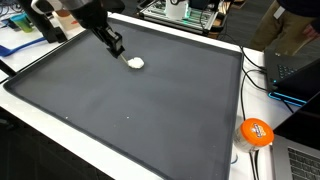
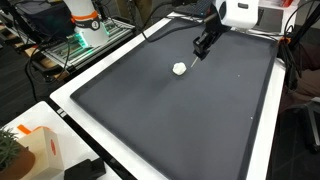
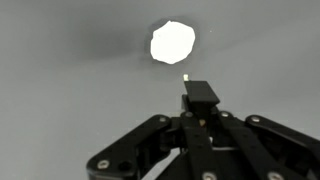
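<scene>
A small white roundish piece (image 3: 172, 42) with an uneven edge lies flat on the dark grey table. Exterior view 1 has this white piece (image 1: 136, 63) toward the back left, and exterior view 2 shows it (image 2: 180, 69) near the middle of the far half. My black gripper is shut on a thin pale stick (image 3: 186, 77), seen almost end-on from the wrist. From the side, the stick (image 2: 195, 61) slants down from the fingers toward the table, its end beside the white piece and apart from it. Whether the tip touches the table, I cannot tell.
Most of the grey tabletop (image 1: 150, 105) is bare. An orange-lidded container (image 1: 254, 133) and laptops stand beyond its right edge in exterior view 1. A potted cactus (image 2: 14, 156) is off the table in exterior view 2.
</scene>
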